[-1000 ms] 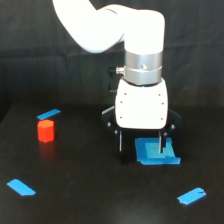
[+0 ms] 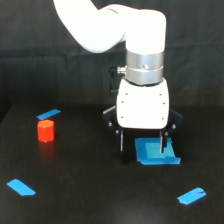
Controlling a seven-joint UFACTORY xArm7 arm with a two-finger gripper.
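Observation:
My gripper [image 2: 142, 146] hangs below the white arm right of centre, its two thin dark fingers spread wide, pointing down. Nothing shows between them except the dark table and part of a blue square [image 2: 155, 157]. That square lies behind and below the right finger; I cannot tell whether the finger touches it. A small red block [image 2: 46, 131] rests on the table at the left, well away from the gripper.
Blue strips lie flat on the dark table: one behind the red block [image 2: 49, 114], one at front left [image 2: 21, 187] and one at front right [image 2: 191, 196]. The front middle of the table is bare. A dark curtain [image 2: 40, 60] hangs behind.

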